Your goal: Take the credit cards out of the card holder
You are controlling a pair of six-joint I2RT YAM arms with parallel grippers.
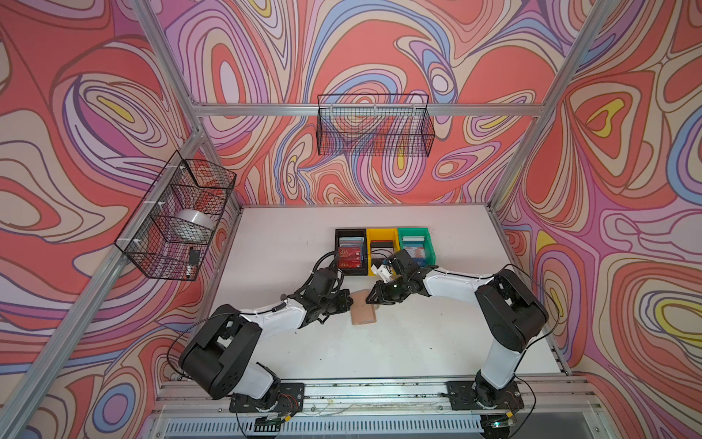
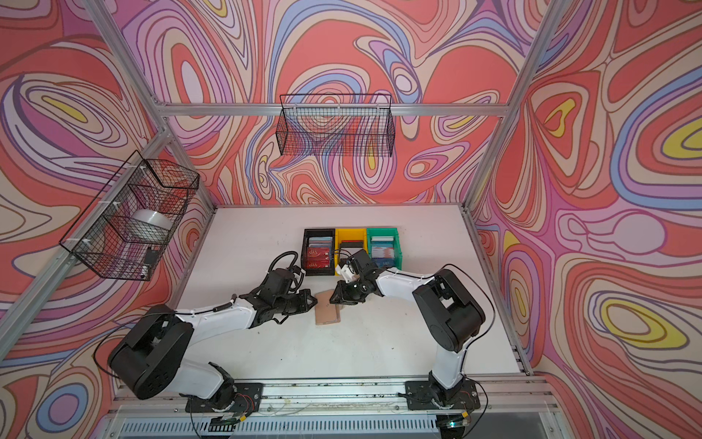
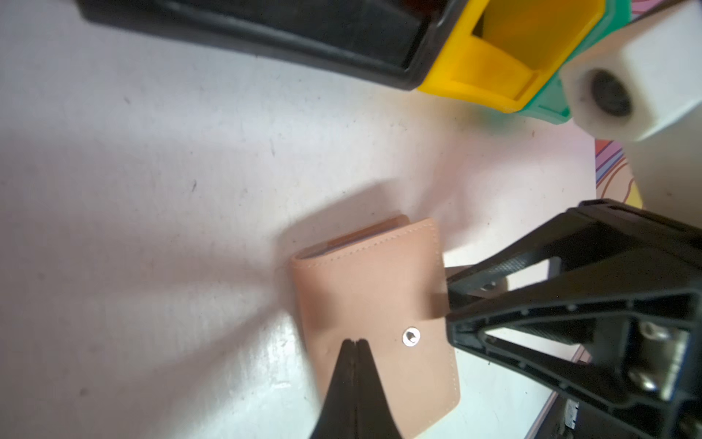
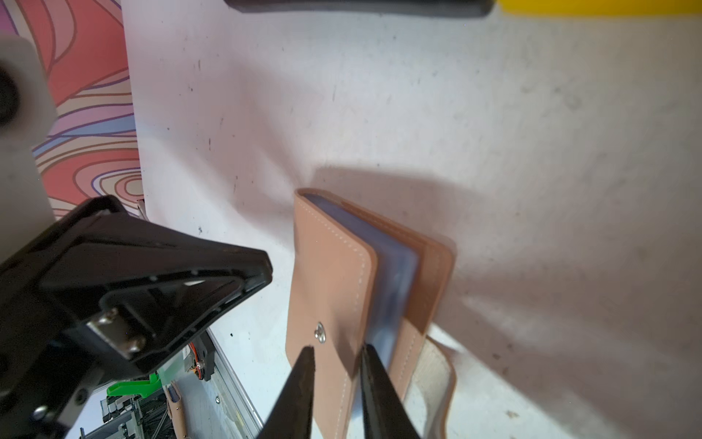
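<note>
A tan leather card holder (image 1: pixel 362 311) lies on the table between my two grippers. Its top edge gapes in the left wrist view, and in the right wrist view a bluish translucent insert (image 4: pixel 387 300) shows between its leather covers. My left gripper is shut at the holder's left, nothing visible between its fingers. My right gripper is part open at the holder's right side, fingertips at the edge of the front flap (image 4: pixel 329 278) near the snap; whether it grips anything is unclear.
Black (image 1: pixel 338 252), yellow (image 1: pixel 382 232) and green (image 1: pixel 430 252) bins holding flat items stand behind the holder. Wire baskets (image 1: pixel 374 131) hang on the back and left rails. The table's left and front areas are clear.
</note>
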